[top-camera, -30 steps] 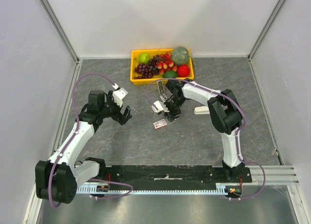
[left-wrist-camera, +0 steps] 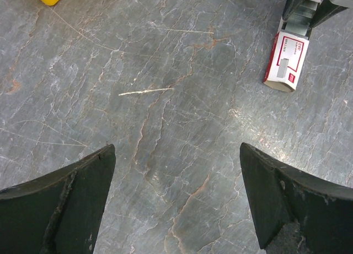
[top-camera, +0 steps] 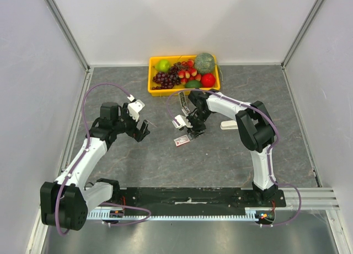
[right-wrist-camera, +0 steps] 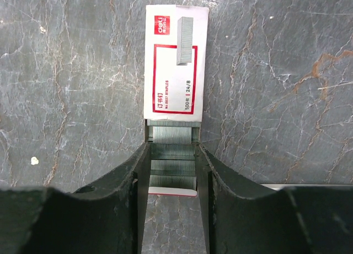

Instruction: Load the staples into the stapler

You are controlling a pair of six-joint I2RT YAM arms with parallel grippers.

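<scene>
The staple box (top-camera: 182, 140), white with red print, lies on the grey table at the centre. In the right wrist view its sleeve (right-wrist-camera: 175, 61) is slid partly off and rows of staples (right-wrist-camera: 172, 166) show in the open tray. My right gripper stands open over that tray, one fingertip at each side of the staples. Whether they touch cannot be told. Behind the right gripper in the top view, a long, dark and silvery thing (top-camera: 184, 102), likely the stapler, is partly hidden by the arm. My left gripper is open over bare table, left of the box.
At the back stands a yellow basket (top-camera: 151, 77) full of fruit. A small white block (top-camera: 229, 125) lies to the right, close to the right forearm. The table's front middle is clear, with bare surface also between the left gripper and the box.
</scene>
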